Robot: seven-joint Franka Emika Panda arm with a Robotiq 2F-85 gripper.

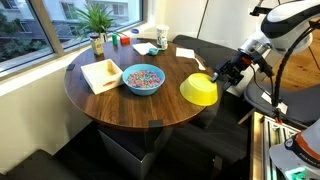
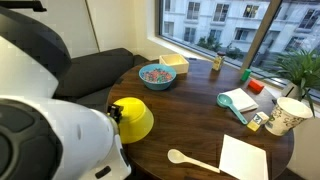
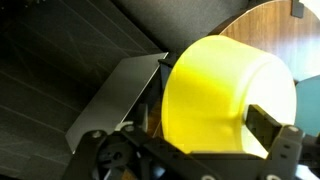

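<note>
A yellow bowl (image 1: 199, 92) sits at the right edge of the round wooden table; it seems to be upside down. In exterior view 2 the yellow bowl (image 2: 136, 122) is partly covered by the arm. The gripper (image 1: 218, 76) is close beside it, on its right. From the wrist, the yellow bowl (image 3: 215, 85) fills the middle of the view, and the gripper has its fingers spread wide, one overlapping the bowl's right part. Whether either finger touches the bowl cannot be told.
A blue bowl (image 1: 144, 80) full of small pieces and a cream box (image 1: 102, 75) stand left on the table. A wooden spoon (image 2: 192, 160), white paper (image 2: 243, 158), a teal ladle (image 2: 231, 106) and a plant pot (image 2: 286, 116) occupy the far side. The table's middle is clear.
</note>
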